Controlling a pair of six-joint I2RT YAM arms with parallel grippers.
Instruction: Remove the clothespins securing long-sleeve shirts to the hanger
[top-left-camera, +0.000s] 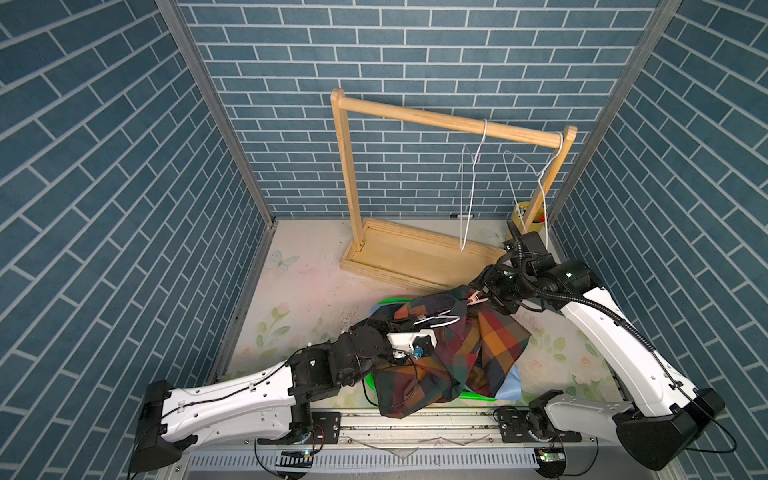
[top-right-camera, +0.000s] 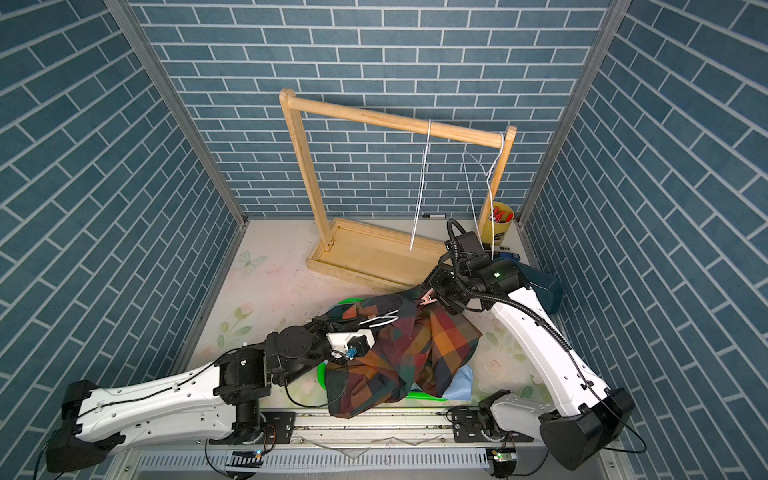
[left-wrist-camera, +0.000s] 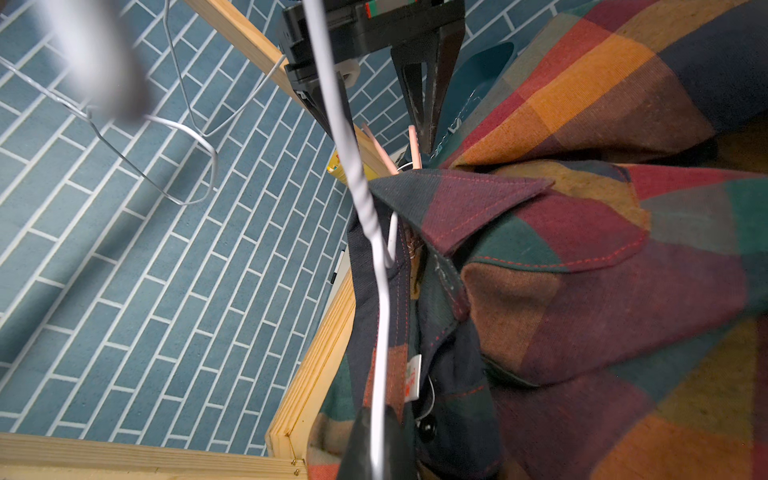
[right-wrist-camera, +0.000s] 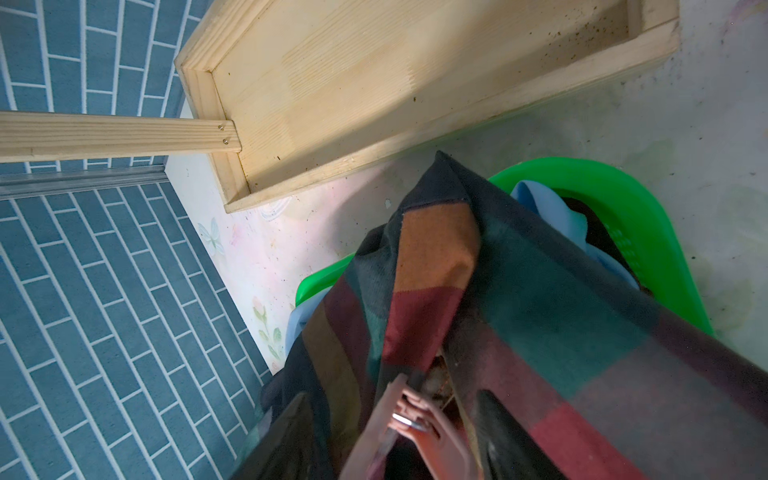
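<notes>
The plaid long-sleeve shirt (top-left-camera: 472, 344) lies draped over a green basket, its collar (left-wrist-camera: 480, 200) raised toward the left wrist camera. A white wire hanger (left-wrist-camera: 382, 320) runs past the collar. My left gripper is shut at the lower edge of that view, with the wire running between its dark fingertips. A pink clothespin (right-wrist-camera: 412, 420) sits at the far side of the collar. My right gripper is around its handles with fingers part open; in the left wrist view its fingers (left-wrist-camera: 428, 88) stand apart from the pin's legs.
A wooden rack with a shallow tray base (top-left-camera: 424, 248) stands behind; two empty white hangers (top-left-camera: 472, 184) hang from its bar. The green basket (right-wrist-camera: 640, 224), holding light blue cloth (right-wrist-camera: 552, 212), lies under the shirt. A yellow can (top-right-camera: 497, 222) stands at back right. Left table is clear.
</notes>
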